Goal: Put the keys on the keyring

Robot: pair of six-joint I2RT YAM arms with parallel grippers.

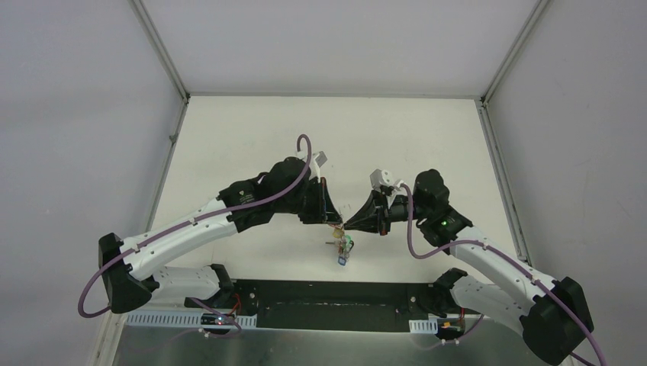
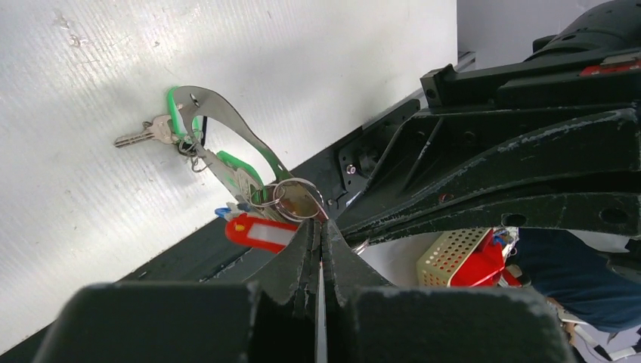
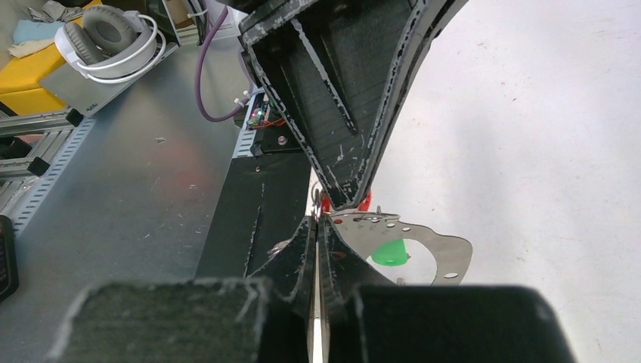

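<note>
A hanging bunch of keys with a metal plate is between my grippers in the middle of the top view. My left gripper is shut at the large keyring, beside a red tag; whether anything is between its fingertips is unclear. My right gripper is shut, with a small metal ring upright at its tips. A silver key and green tags hang from the plate.
The white table is clear around the arms. A dark strip runs along its front edge. Beyond it in the right wrist view are headphones on a metal surface.
</note>
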